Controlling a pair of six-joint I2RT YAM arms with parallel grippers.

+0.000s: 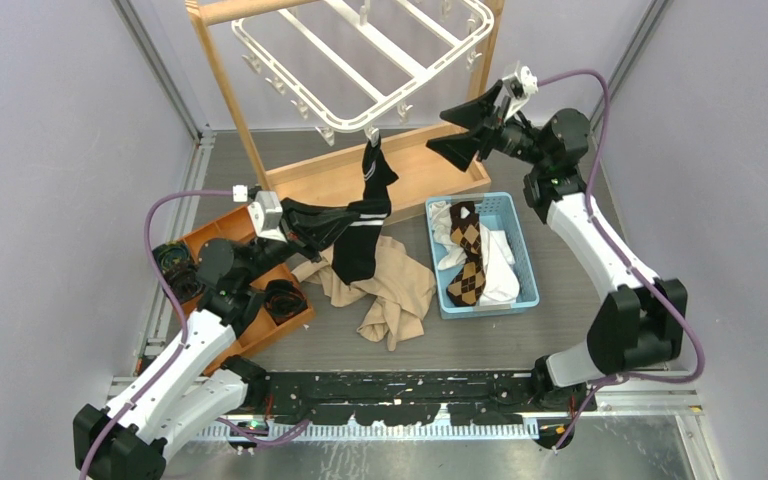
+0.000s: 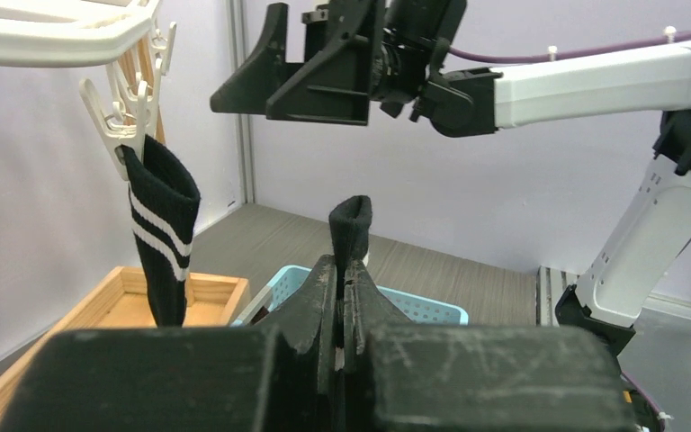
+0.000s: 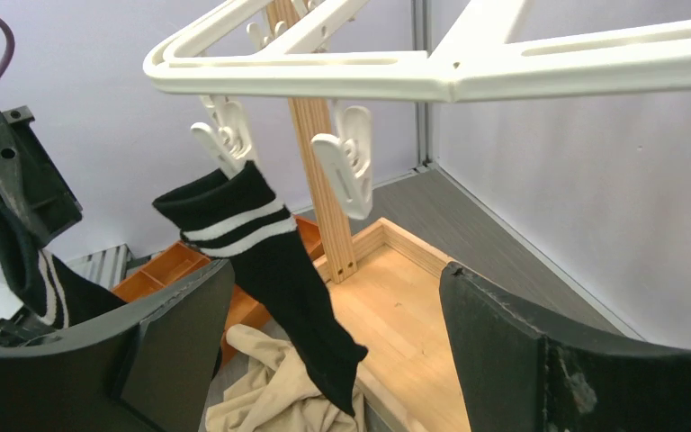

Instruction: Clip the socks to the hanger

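One black sock with two white stripes hangs from a clip at the near corner of the white hanger; its cuff is at the clip in the left wrist view. My left gripper is shut on a second black striped sock, below and in front of the first. That sock's cuff sticks up between the fingertips in the left wrist view. Right of the hanging sock, my right gripper is open and empty, its fingers spread. An empty clip shows beside the hanging sock in the right wrist view.
A blue basket with white and brown argyle socks stands at right. Beige cloth lies on the floor in the middle. An orange divided box is at left. The hanger's wooden base lies behind.
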